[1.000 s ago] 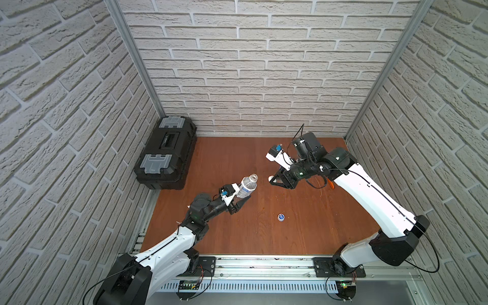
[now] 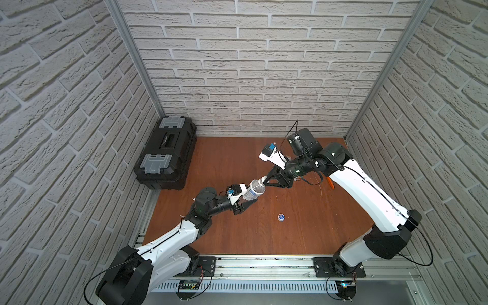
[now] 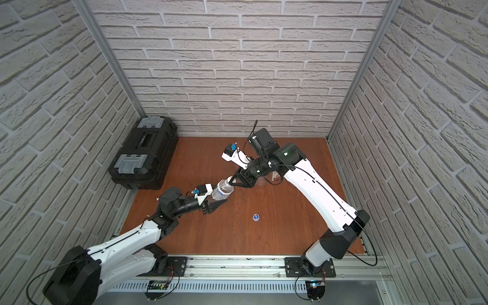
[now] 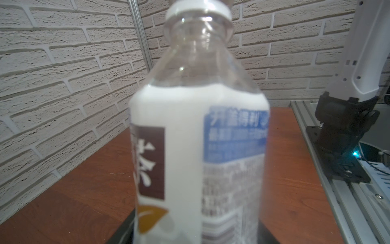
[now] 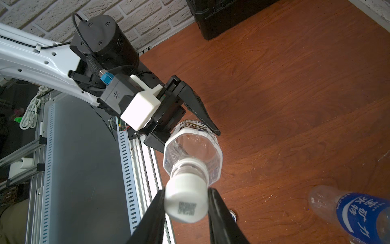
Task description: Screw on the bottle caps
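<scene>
A clear bottle with a white label (image 4: 182, 122) hangs tilted above the table, its neck toward my right arm. My left gripper (image 2: 249, 196) is around its lower body, a finger on each side, shut on it. My right gripper is shut on a white cap (image 5: 186, 207), which shows a small square code on top. In the right wrist view the cap sits at the bottle's mouth, in line with the neck. The left wrist view shows its white edge at the neck's top. Whether the threads engage, I cannot tell.
A small blue-and-white cap (image 2: 280, 217) lies on the open table in front. Another bottle with a blue label (image 5: 361, 211) lies on the table below my right arm. A black toolbox (image 2: 165, 152) stands at the back left, and an orange item (image 2: 330, 183) lies at the right.
The bottle and my right gripper have come together: the bottle moved a little to the right, and the right gripper moved left with the cap. The gap between cap and mouth has closed.
</scene>
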